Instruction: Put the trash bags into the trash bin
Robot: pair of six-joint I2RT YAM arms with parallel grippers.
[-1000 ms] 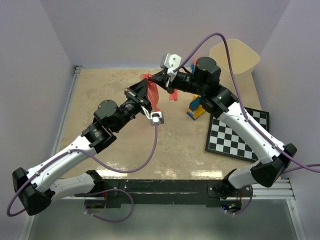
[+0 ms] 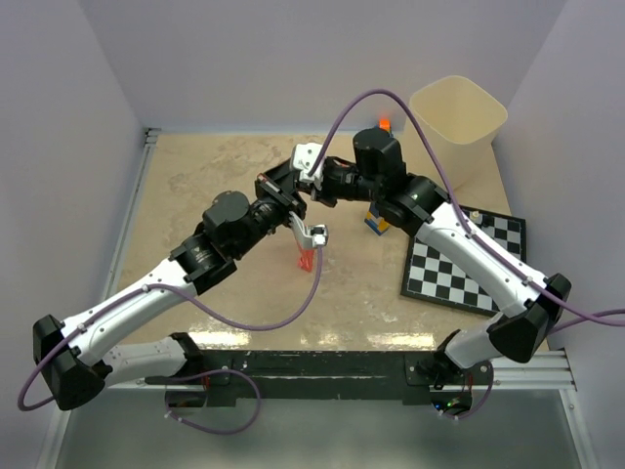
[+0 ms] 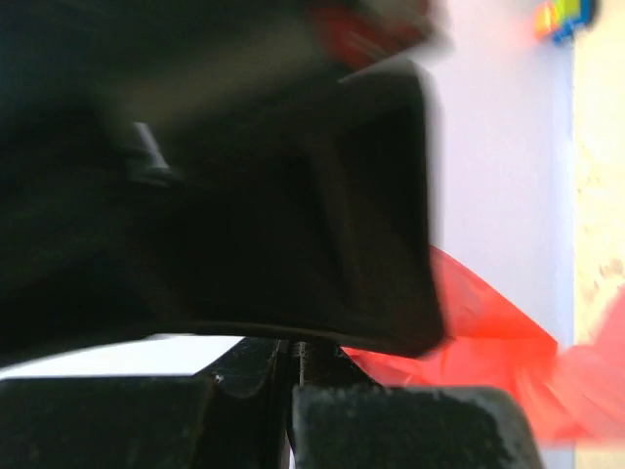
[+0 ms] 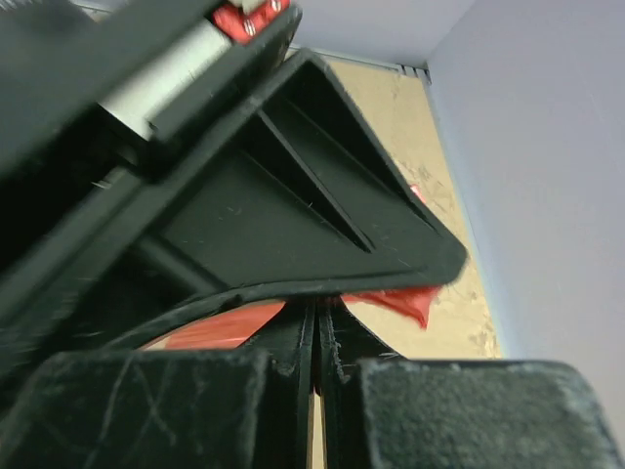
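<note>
My two grippers meet over the middle of the table. The left gripper point(image 2: 284, 183) and right gripper point(image 2: 308, 174) overlap, both shut. A red bag point(image 2: 305, 259) shows below them in the top view. In the left wrist view red plastic point(image 3: 488, 362) hangs just past the fingers, partly behind the other gripper's dark body; in the right wrist view some red point(image 4: 410, 303) shows behind it too. Whether the fingers pinch it is hidden. The cream trash bin point(image 2: 454, 107) stands at the back right.
A chessboard point(image 2: 459, 274) lies on the right of the table. Blue and yellow objects point(image 2: 376, 223) and an orange item point(image 2: 384, 124) are partly hidden by the right arm. The left of the table point(image 2: 176, 215) is clear.
The right gripper has moved left and down against the left one, which shifted slightly right. The red bag between them now shows mostly below them, largely covered.
</note>
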